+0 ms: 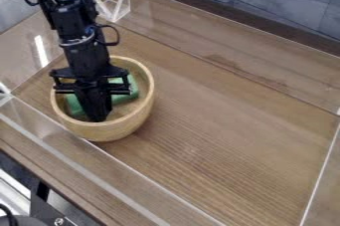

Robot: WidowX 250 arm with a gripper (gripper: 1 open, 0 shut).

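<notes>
My black gripper reaches down from the upper left into a round, light wooden bowl on the left part of the table. A green object lies inside the bowl, partly hidden under the gripper. The fingertips are low in the bowl over the green object; whether they are shut, or hold anything, is hidden.
The wooden table is clear across the middle and right. A raised back edge with a grey-blue surface runs behind it. Pale rails border the table at left and right.
</notes>
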